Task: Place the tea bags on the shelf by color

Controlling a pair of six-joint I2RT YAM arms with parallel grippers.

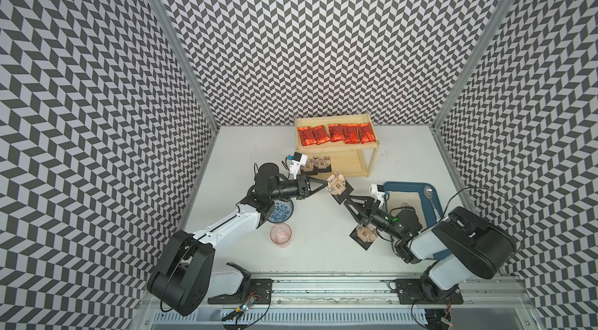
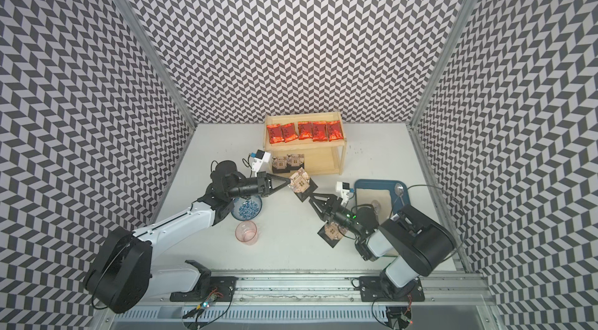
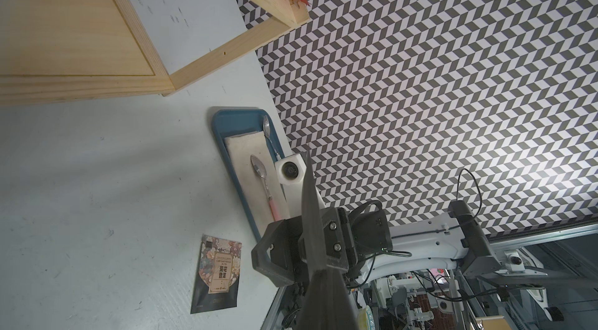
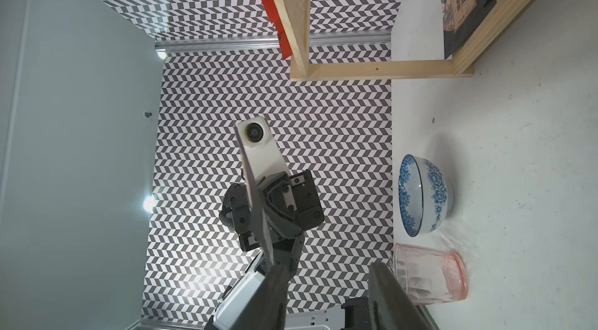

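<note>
A dark tea bag with a beige floral label (image 1: pixel 337 184) hangs in the air before the shelf, and my left gripper (image 1: pixel 326 185) is shut on its upper left end. Both wrist views show that bag edge-on, as a thin grey strip. At its lower right corner stands my right gripper (image 1: pixel 347 200), its fingers parted and nothing visible between them. Another dark tea bag (image 3: pixel 216 274) lies on the table near the right arm. Red tea bags (image 1: pixel 336 134) line the upper level of the wooden shelf (image 1: pixel 372 162); dark ones (image 2: pixel 287 162) rest at the lower level's left.
A blue tray (image 1: pixel 405 185) with a cloth and spoons sits at the right, partly under the right arm. Below the left arm stand a blue-patterned bowl (image 4: pixel 429 196) and a pink glass (image 1: pixel 281 234). The lower shelf's right side (image 2: pixel 324 160) is empty.
</note>
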